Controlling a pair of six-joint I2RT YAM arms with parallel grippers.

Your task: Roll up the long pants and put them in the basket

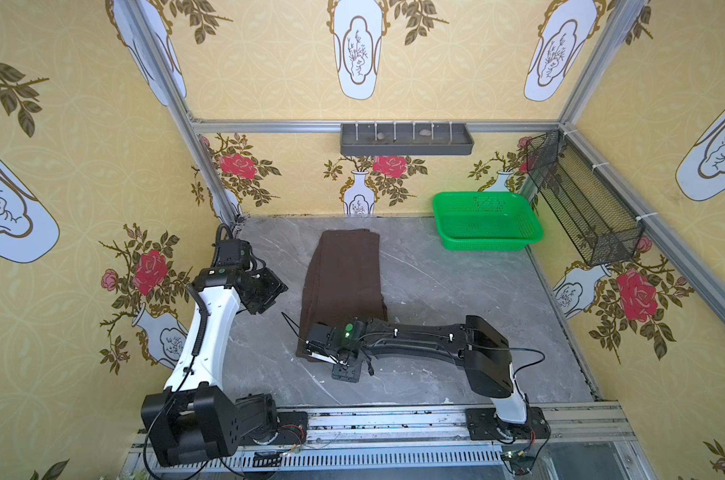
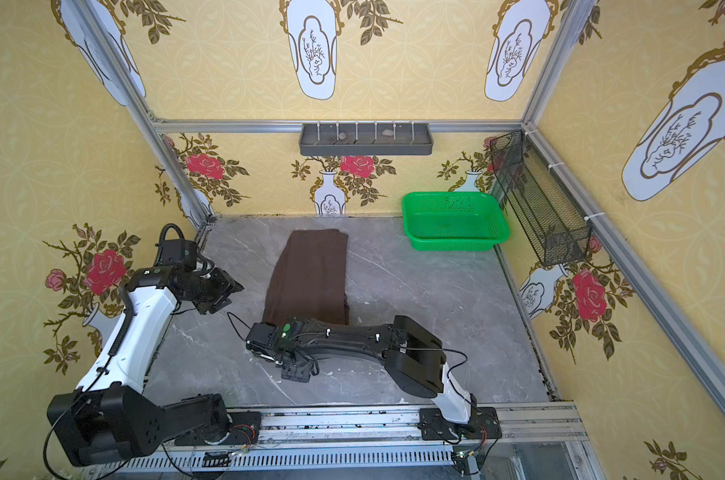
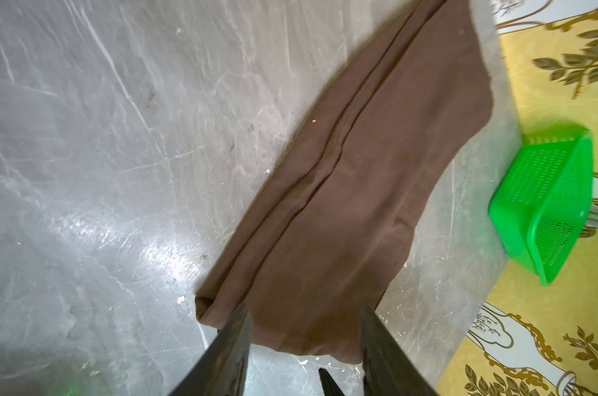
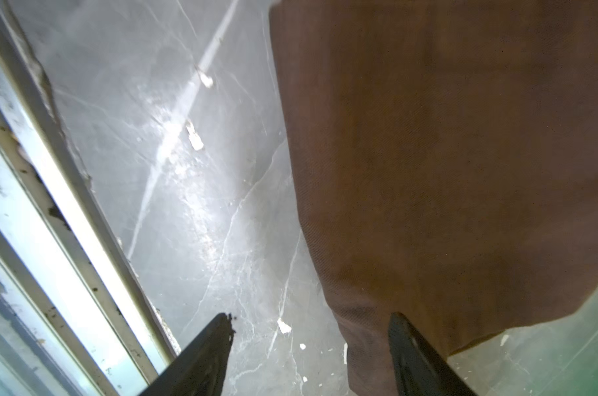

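The brown long pants (image 1: 348, 272) lie folded lengthwise into a flat strip on the grey table, running from the back towards the front edge. Their near end is partly hidden under the right arm in both top views. In the right wrist view the pants (image 4: 457, 165) show below my right gripper, which is open, its fingers apart and empty. My left gripper is also open, off to the left of the pants; its own view shows the whole strip of brown cloth (image 3: 351, 198) with a layered fold along one long side.
A green basket (image 1: 488, 242) stands at the back right of the table. A black wire rack (image 1: 590, 200) hangs on the right wall, and a grey tray (image 1: 406, 148) is fixed to the back wall. The table (image 1: 466, 288) right of the pants is otherwise bare.
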